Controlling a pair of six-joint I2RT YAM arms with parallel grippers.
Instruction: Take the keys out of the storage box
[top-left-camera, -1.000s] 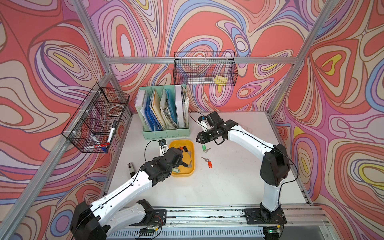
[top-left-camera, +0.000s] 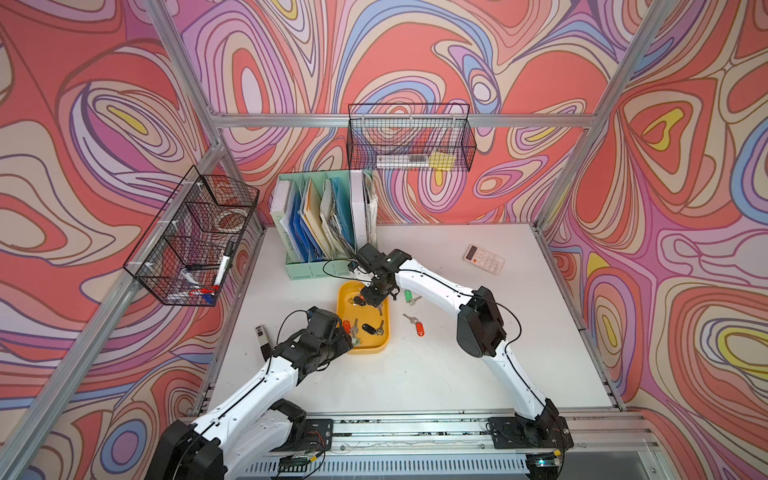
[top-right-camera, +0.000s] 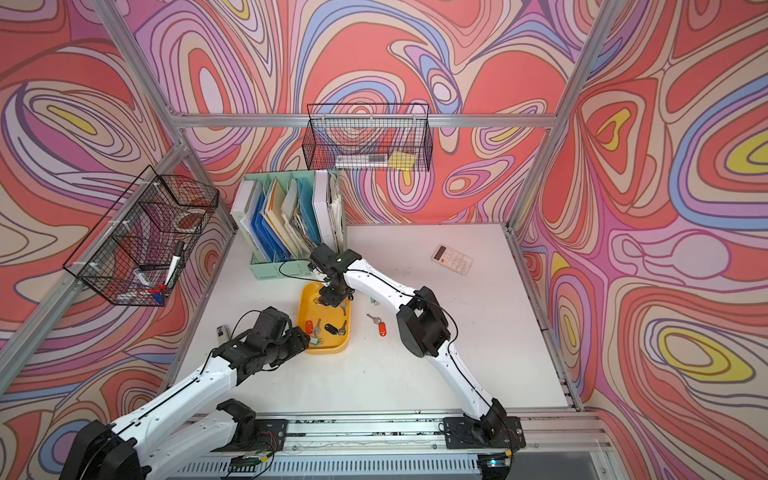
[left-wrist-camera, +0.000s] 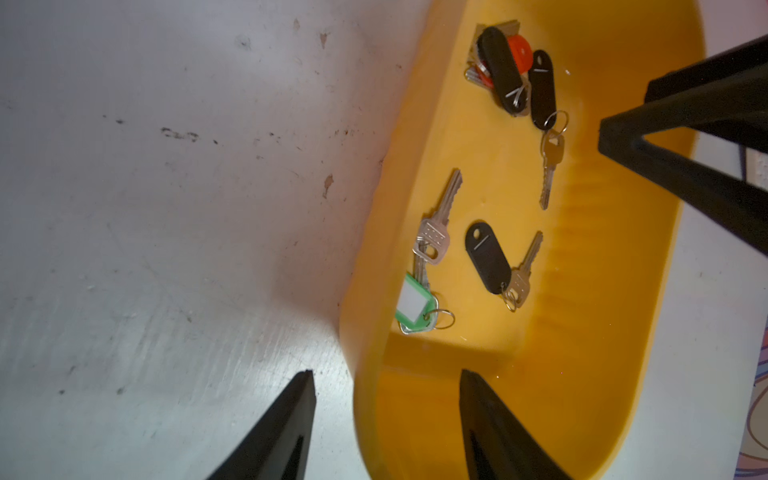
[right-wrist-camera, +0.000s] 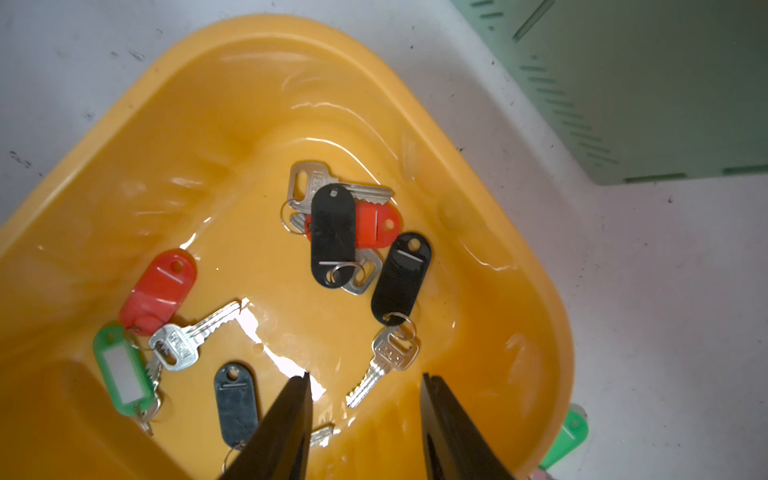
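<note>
The yellow storage box (top-left-camera: 387, 340) holds several keys on red, black and green tags. In the right wrist view a black tag (right-wrist-camera: 333, 232) overlaps a red tag (right-wrist-camera: 376, 224), and another black tag (right-wrist-camera: 401, 276) with its key (right-wrist-camera: 384, 364) lies close by. My right gripper is open over the box, nothing between its fingers. My left gripper hangs open at the box's near left side; the rim shows between its fingers. Beyond it lie a loose-looking key (left-wrist-camera: 433, 236), a green tag (left-wrist-camera: 414, 304) and a black tag (left-wrist-camera: 488, 256).
A red-tagged key (top-left-camera: 419, 328) and a green-tagged key (top-left-camera: 408, 296) lie on the table right of the box. A green file rack (top-left-camera: 312, 270) stands close behind the box. A calculator (top-left-camera: 484, 259) is at the back right; the front right table is clear.
My right gripper has moved left from beside the box to over its far end. My left gripper has drawn back from over the box to its near left side.
</note>
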